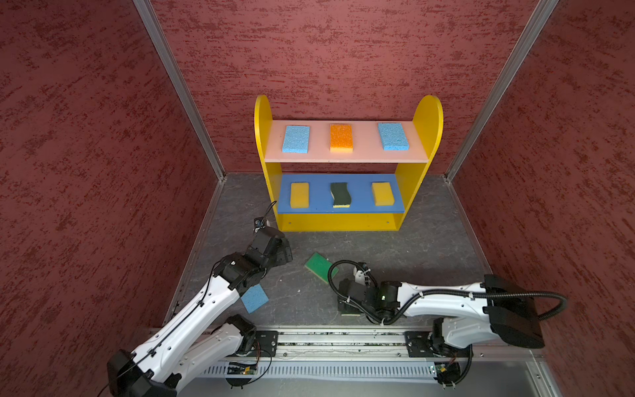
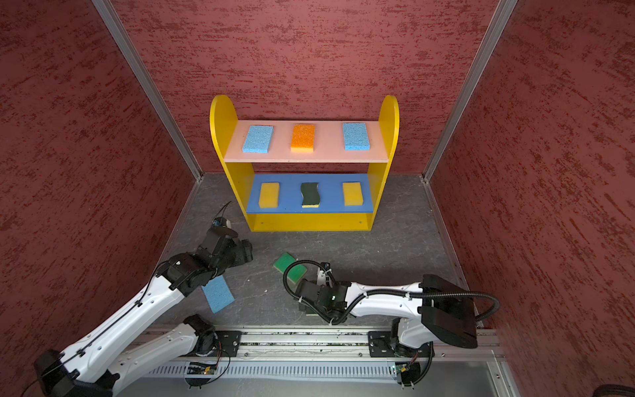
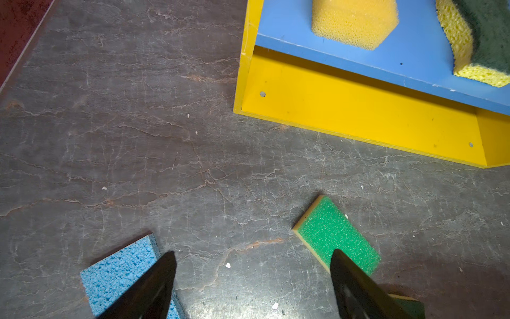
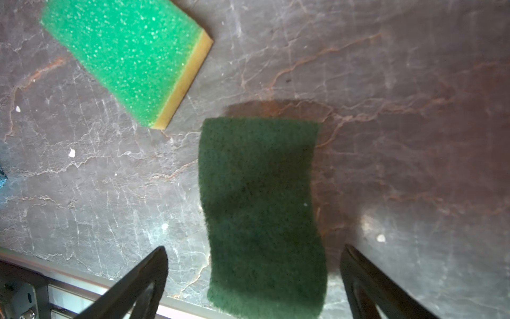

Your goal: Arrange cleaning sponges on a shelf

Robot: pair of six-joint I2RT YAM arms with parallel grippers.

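Note:
On the pink upper shelf [image 1: 311, 139] lie blue [image 1: 295, 139], orange [image 1: 341, 137] and blue [image 1: 393, 135] sponges; the blue lower shelf [image 1: 317, 195] holds yellow [image 1: 299, 194], dark-green [image 1: 340, 194] and yellow [image 1: 382, 193] sponges. A bright green sponge [image 4: 127, 61], a dark-green sponge [image 4: 260, 202] and a blue sponge [image 3: 117, 268] lie on the floor. My left gripper, fingers apart and empty, hangs left of the green sponge, above the blue one. My right gripper is open over the dark-green sponge, one finger either side.
The yellow shelf unit stands at the back between red walls [image 1: 86, 132]. Bare grey floor [image 1: 443, 244] lies to its right and at its left. A metal rail runs along the front edge.

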